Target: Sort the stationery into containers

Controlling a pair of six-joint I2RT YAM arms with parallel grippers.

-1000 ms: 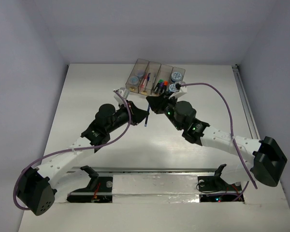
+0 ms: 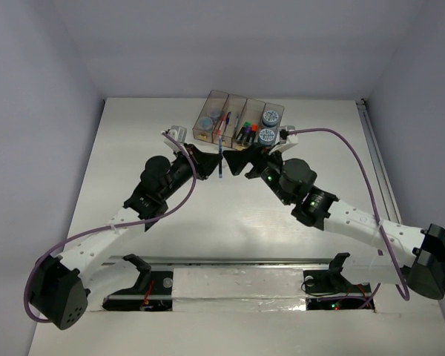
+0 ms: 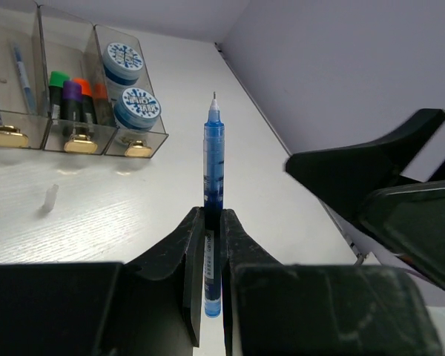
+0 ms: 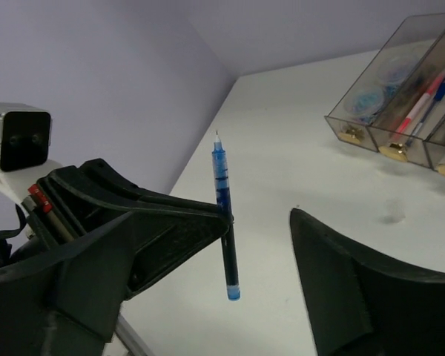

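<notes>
A slim blue pen (image 3: 213, 159) stands upright in the left wrist view, pinched at its middle by my left gripper. In the right wrist view the same pen (image 4: 221, 178) shows above and below the left fingertips, beyond the gap in my right gripper. That right gripper is open, its fingers apart with nothing between them. From above, both grippers face each other just in front of the clear divided container (image 2: 208, 136), with the right one a short way right of the pen.
Inside the container lie thin pens (image 3: 24, 78), dark markers with coloured caps (image 3: 72, 100) and round lidded jars (image 3: 138, 107). A small clear piece (image 3: 50, 198) rests on the white table (image 2: 230, 215). The table's front middle is free.
Earlier both grippers were at the pen. Now the right has drawn away to the right and its fingers are apart, while the left has shifted left and back, keeping the pen.
</notes>
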